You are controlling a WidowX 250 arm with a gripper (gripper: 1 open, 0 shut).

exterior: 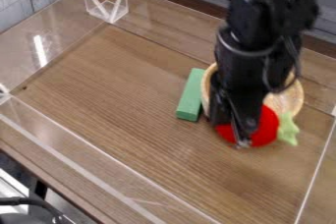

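Note:
My black gripper (243, 120) hangs over the right part of the wooden table, low at a red object (252, 132) with a pale green top. Whether the fingers hold it I cannot tell, as the gripper body hides much of it. A wooden bowl (284, 98) sits behind the gripper, mostly hidden, and the red object appears at or over its front rim. A green bar (191, 92) lies just left of the bowl.
A clear V-shaped plastic piece (105, 4) stands at the back left. The left and front of the table (92, 110) are clear. Dark cables lie at the lower left edge.

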